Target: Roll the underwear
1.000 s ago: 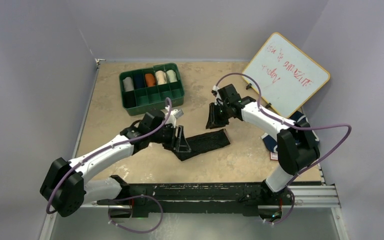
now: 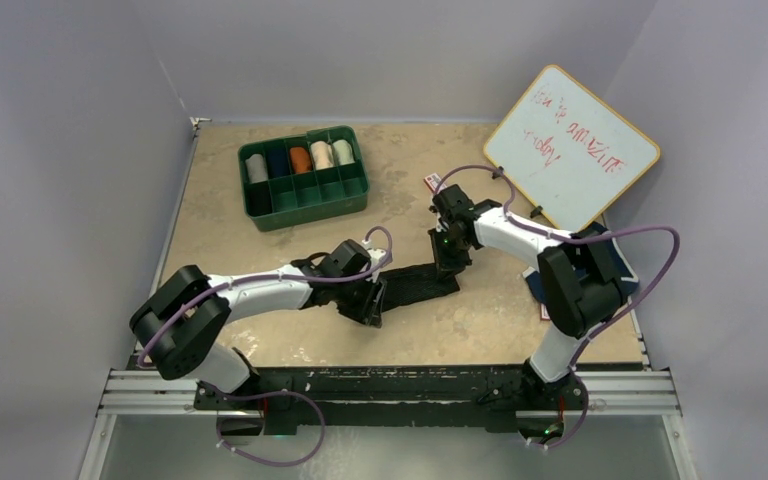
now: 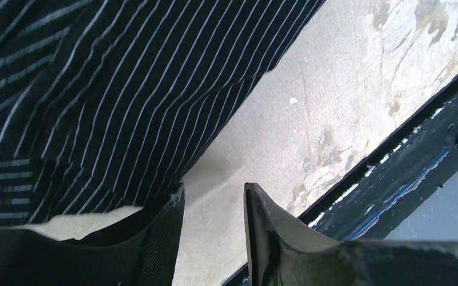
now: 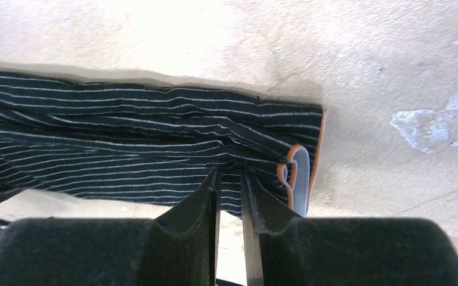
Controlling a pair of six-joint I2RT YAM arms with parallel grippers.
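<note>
Dark underwear with thin pale stripes (image 2: 415, 286) lies flat as a folded strip on the table between my two arms. At its left end in the top view is my left gripper, its fingers parted; one fingertip (image 3: 176, 199) meets the cloth's edge, and only bare table shows in the gap. Over the right part of the strip, my right gripper is shut on a fold of the underwear (image 4: 137, 149), with a narrow gap between its fingers. An orange-edged opening with a pale lining shows at the strip's right end.
Behind the left arm, a green divided box (image 2: 312, 209) holds several rolled cloths in its rear compartments. A whiteboard (image 2: 572, 150) leans at the back right. Dark blue items (image 2: 536, 287) lie partly behind the right arm. Front table is clear.
Both grippers have come down to the underwear. The left moved right and toward the front edge at the strip's left end; the right moved forward onto its right part.
</note>
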